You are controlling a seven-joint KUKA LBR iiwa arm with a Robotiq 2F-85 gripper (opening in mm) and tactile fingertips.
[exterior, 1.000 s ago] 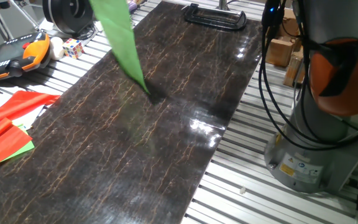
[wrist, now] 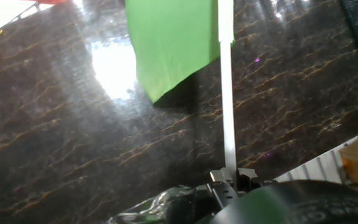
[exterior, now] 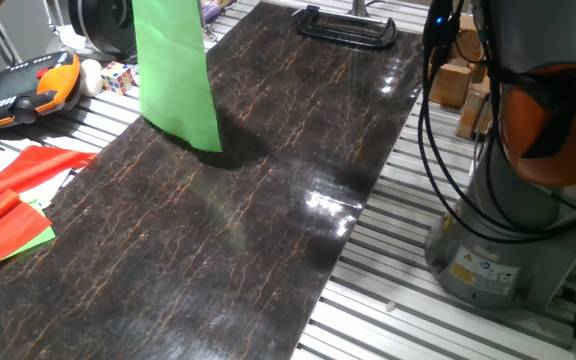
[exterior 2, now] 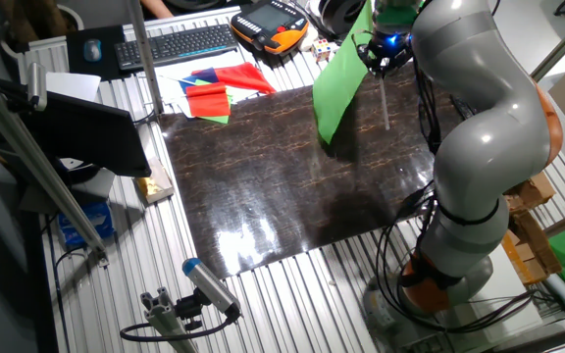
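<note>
A thin white rod (wrist: 227,99) runs up from between the fingers of my gripper in the wrist view, and the gripper looks shut on it. Beside a thicker white sleeve at the rod's far end hangs a green sheet (wrist: 173,43), apparently fixed there like a flag. In exterior view 2 the gripper (exterior 2: 388,57) is high over the far side of the dark board, the green sheet (exterior 2: 336,93) dangling to its left. Exterior view 1 shows the sheet (exterior: 178,80) hanging above the board, with the gripper out of frame.
Red, blue and green pieces (exterior: 13,215) lie together at the dark marbled board's (exterior: 188,250) left edge. A black clamp (exterior: 346,28) sits at its far end. Beyond the edge are an orange-black pendant (exterior: 28,90) and a puzzle cube (exterior: 118,77). Most of the board is bare.
The green sheet, narrow and slanted a second ago, now shows its broad face. Its lower end has swung left over the last second.
</note>
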